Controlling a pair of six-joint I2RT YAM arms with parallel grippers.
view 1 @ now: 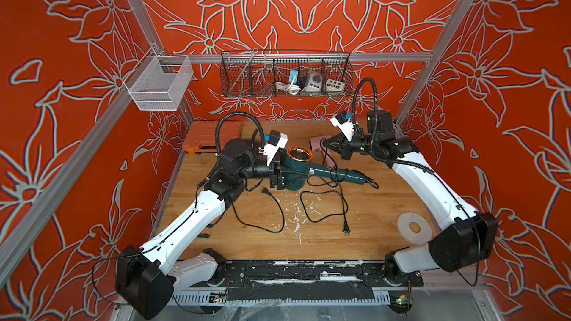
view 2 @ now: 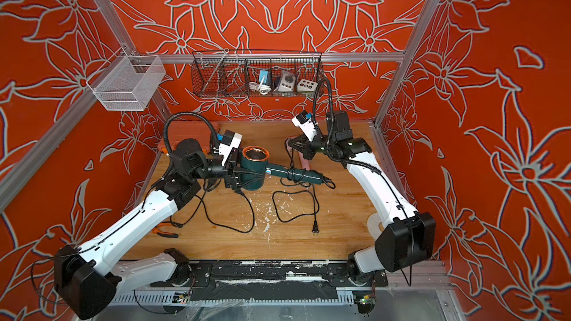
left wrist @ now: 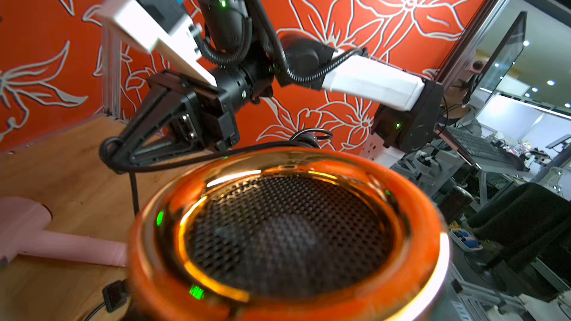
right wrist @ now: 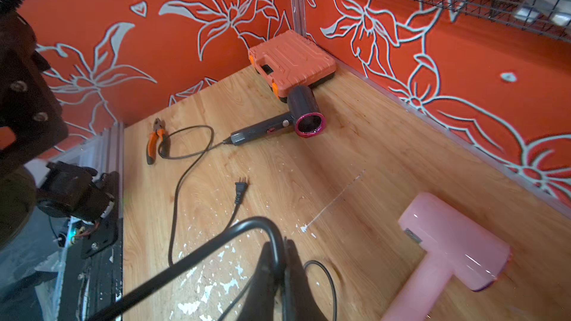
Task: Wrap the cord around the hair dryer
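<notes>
A teal hair dryer [view 1: 293,175] with copper rim [left wrist: 416,220] is held by my left gripper [view 1: 282,175] near the middle of the table, its handle [view 2: 306,176] pointing right with black cord looped round it. Above and behind the handle, my right gripper [view 2: 292,144] is shut on the black cord [right wrist: 223,240], which bends over its fingertips and hangs down, as both wrist views show. The cord's plug [view 1: 346,229] lies on the table toward the front.
A pink dryer [right wrist: 452,237] lies behind the teal one. Another dryer [right wrist: 303,113], orange case [right wrist: 294,59] and pliers [right wrist: 153,142] are at the left. Wire baskets [view 1: 285,77] hang at the back; a pale ring [view 1: 404,226] lies front right.
</notes>
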